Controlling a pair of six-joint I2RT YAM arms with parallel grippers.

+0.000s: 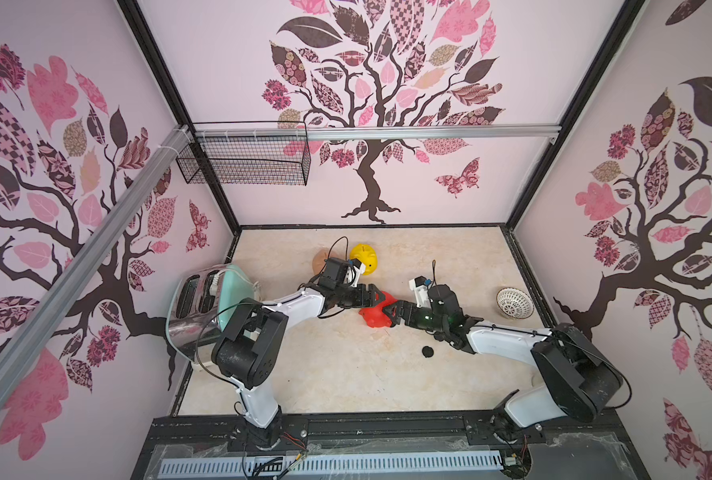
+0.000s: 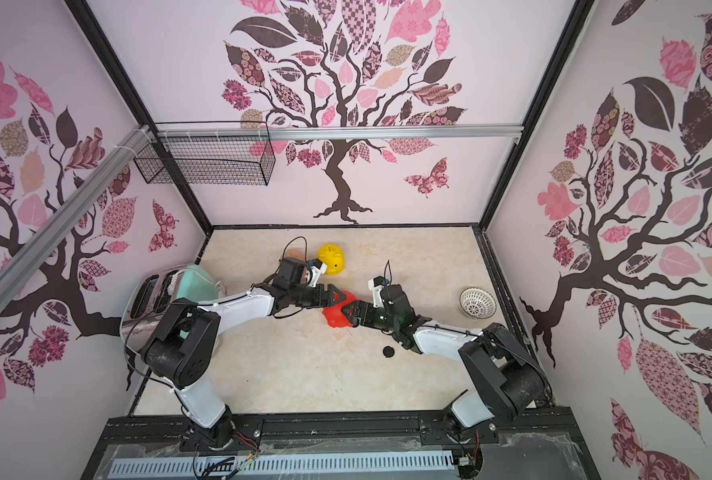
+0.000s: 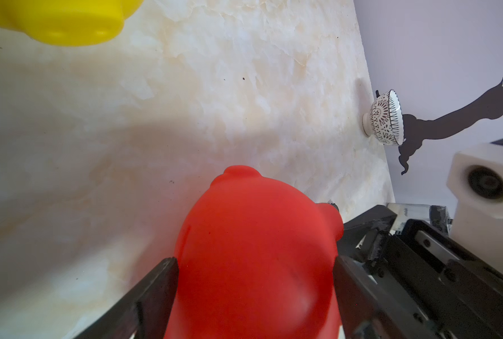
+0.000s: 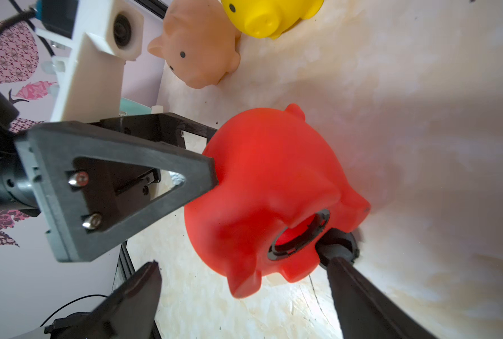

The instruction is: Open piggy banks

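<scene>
A red piggy bank point(image 4: 268, 158) lies tipped at the table's middle, its black-rimmed round belly opening point(image 4: 299, 231) uncovered, a black cap point(image 4: 339, 248) beside it. My left gripper is open, its fingers on either side of the red body; contact is unclear. My right gripper stands open at the bank's right side, nothing between its fingers. A yellow piggy bank point(image 1: 365, 256) and a tan piggy bank point(image 4: 200, 45) sit behind. A second black cap point(image 1: 427, 351) lies on the table nearer the front.
A patterned bowl point(image 1: 514, 302) stands at the far right. A mint-and-steel toaster point(image 1: 232, 296) is at the left wall. A wire basket point(image 1: 244, 160) hangs high at back left. The right rear table point(image 1: 444, 248) is clear.
</scene>
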